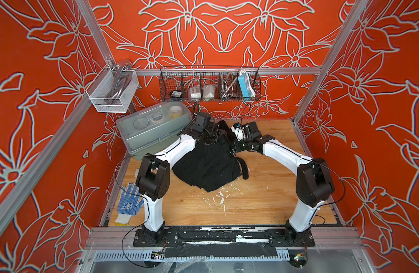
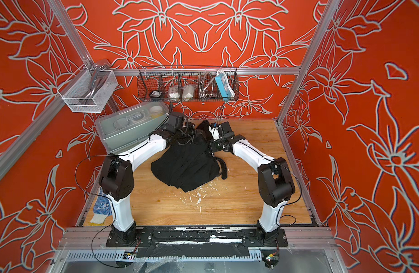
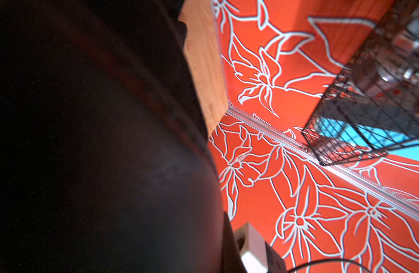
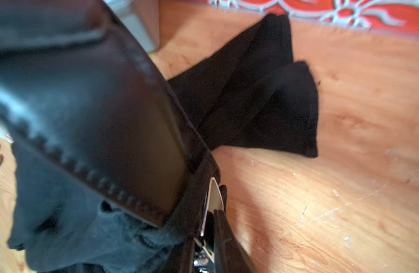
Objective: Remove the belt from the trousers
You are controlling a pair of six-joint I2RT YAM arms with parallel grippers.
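Black trousers [image 1: 200, 166] lie bunched on the wooden table, a loose strap [image 1: 245, 169] at their right edge. My left gripper [image 1: 211, 134] is over their upper part; in the left wrist view dark leather fills the left half, and its fingers are hard to make out. My right gripper [image 1: 236, 145] is at the waistband, right of the left one. In the right wrist view a wide stitched leather belt piece [image 4: 95, 118] rises close to the camera, with a metal buckle part [image 4: 214, 195] low at the centre. Whether either gripper is shut cannot be made out.
A grey plastic case [image 1: 150, 129] stands at the back left, a blue glove [image 1: 129, 202] lies at the front left. A wire basket [image 1: 209, 84] hangs on the back wall. The table's right and front middle are largely clear.
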